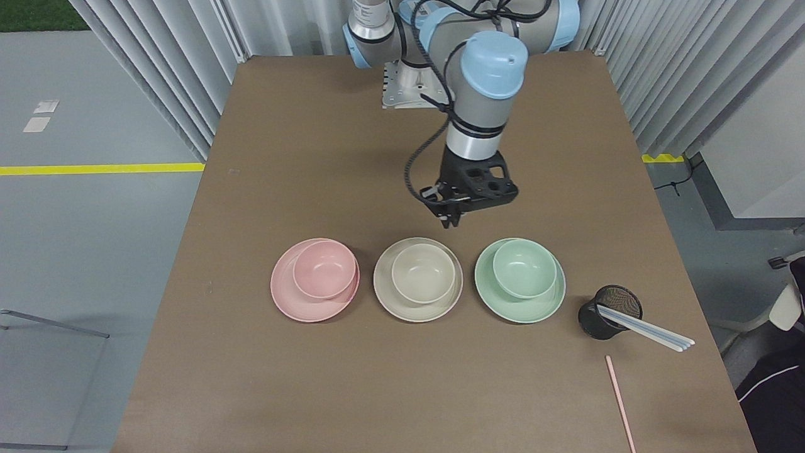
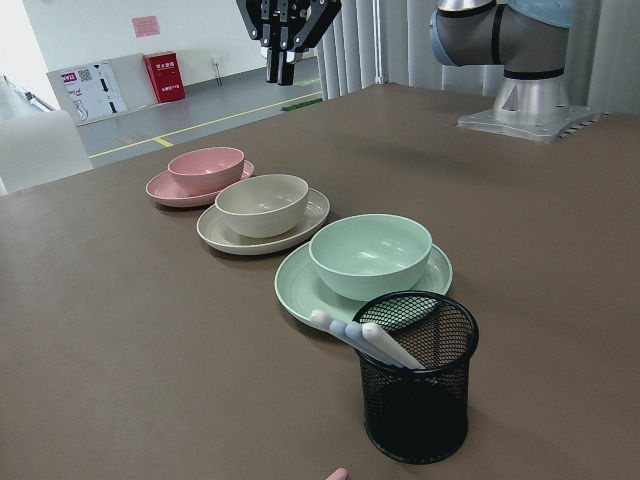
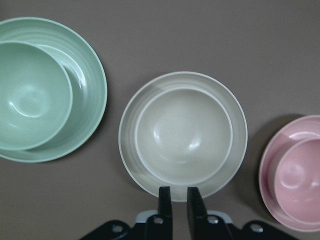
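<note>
My gripper hangs in the air above the table, behind the cream bowl in the front view; its two black fingers stand a little apart with nothing between them. The cream bowl sits on a cream plate. A pink bowl on a pink plate and a green bowl on a green plate flank it. A black mesh cup holds several pale chopsticks.
A pink chopstick lies near the front right of the table. The back half of the table is clear. The arm's base stands at the back.
</note>
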